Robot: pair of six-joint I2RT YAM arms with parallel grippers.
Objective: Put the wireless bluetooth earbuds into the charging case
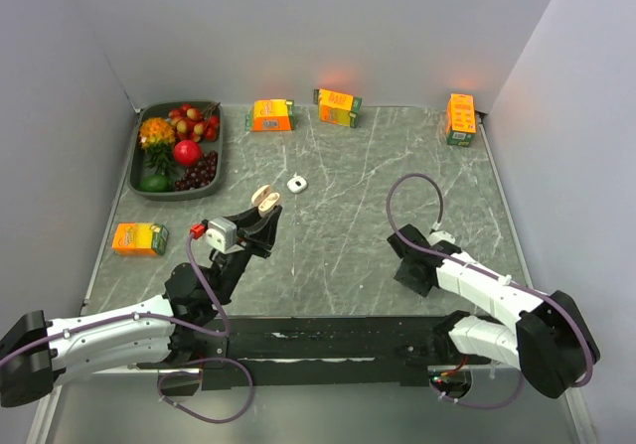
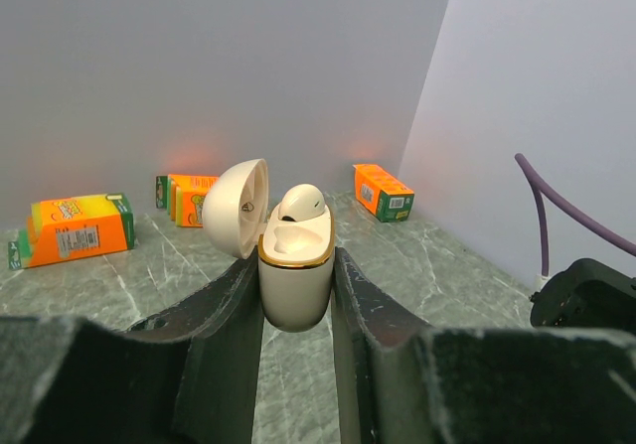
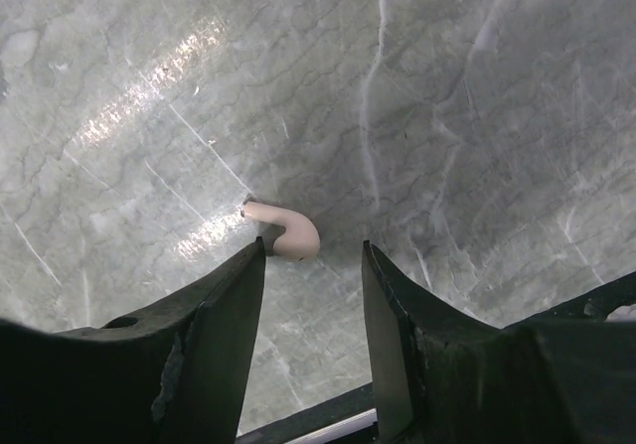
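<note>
My left gripper point(image 1: 260, 216) is shut on the white charging case point(image 2: 296, 290), held upright with its lid open. An earbud point(image 2: 301, 204) sits in one well of the case; the other well looks empty. At the front right of the table, my right gripper point(image 1: 417, 270) points down, open, with a loose pale earbud point(image 3: 296, 238) lying on the table between and just beyond its fingertips in the right wrist view. In the top view that earbud is hidden under the right arm.
Orange boxes point(image 1: 271, 115) line the back and stand at the left point(image 1: 139, 238). A fruit tray point(image 1: 149, 192) is at back left. A small white object point(image 1: 297, 183) lies near the middle. The table's centre is mostly clear.
</note>
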